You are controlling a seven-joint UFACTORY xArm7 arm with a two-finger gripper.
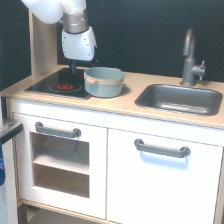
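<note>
A grey-green pot (104, 88) stands on the wooden counter, at the right edge of the dark stove top (58, 86). Above the stove, just to the pot's upper left, my white arm reaches down from the top. Its gripper (76, 68) is small and dark against the dark background, close to the pot's left side. Whether the fingers touch the pot or have anything between them is too unclear to say.
A metal sink (180, 98) with a grey tap (190, 62) fills the counter's right part. Bare counter (133, 88) lies between pot and sink. Below are an oven-like cabinet door (62, 165) and a white door (160, 185), both with grey handles.
</note>
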